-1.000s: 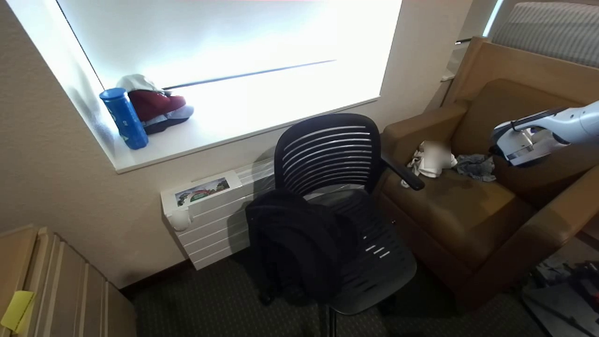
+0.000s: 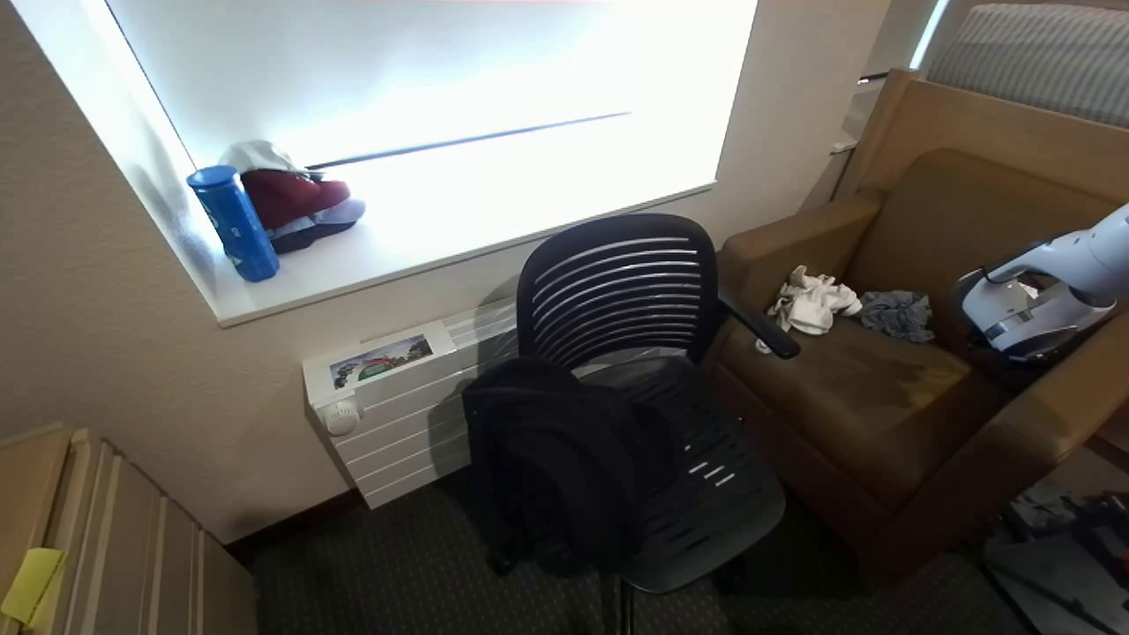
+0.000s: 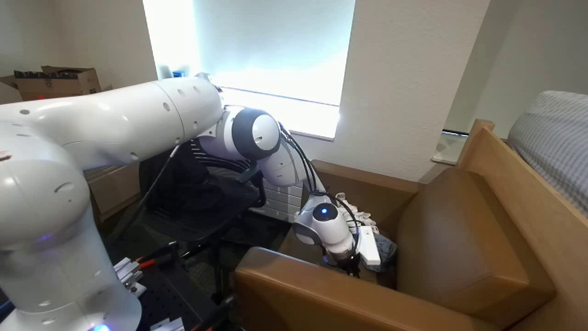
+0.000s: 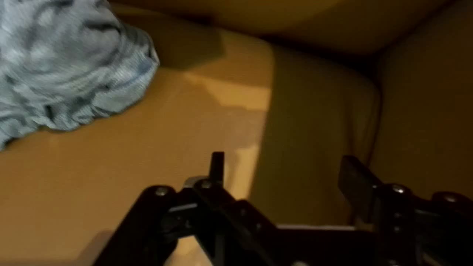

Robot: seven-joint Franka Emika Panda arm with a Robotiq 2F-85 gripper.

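Note:
My gripper hangs over the seat of the brown armchair (image 2: 857,407), its fingers apart and only bare cushion visible between them. In the wrist view a crumpled grey-blue cloth (image 4: 75,66) lies at the upper left, clear of the fingers. Beside it on the seat is a bunched white cloth (image 2: 815,303), nearer the window-side armrest. From exterior view 2 the near armrest partly hides the gripper's tip, and the arm covers part of the white cloth (image 3: 358,215).
The near armrest (image 3: 330,292) rises close to my gripper, with the backrest (image 3: 457,220) on its other side. A black office chair (image 2: 619,286) with dark fabric over it stands by the armchair. A blue canister (image 2: 235,224) and caps (image 2: 291,197) sit on the windowsill.
The gripper has moved lower and toward the near armrest, away from the grey-blue cloth. Both cloths lie where they were.

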